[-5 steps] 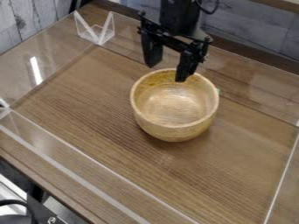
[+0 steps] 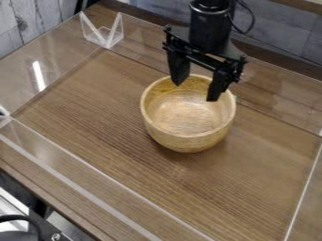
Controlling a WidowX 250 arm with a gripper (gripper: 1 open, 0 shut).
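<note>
A pale wooden bowl (image 2: pixel 186 127) sits near the middle of the table (image 2: pixel 88 141), empty as far as shows. The black gripper (image 2: pixel 197 80) hangs over the bowl's back rim, its fingers open and apart, one at the left and one at the right, with nothing seen between them. The gripper hides part of the bowl's back edge.
A small clear V-shaped plastic piece (image 2: pixel 104 30) stands at the back left. Dark cables lie at the lower left edge. The table is otherwise clear at left, front and right.
The gripper has shifted a little to the right and lower over the bowl. The bowl looks unmoved.
</note>
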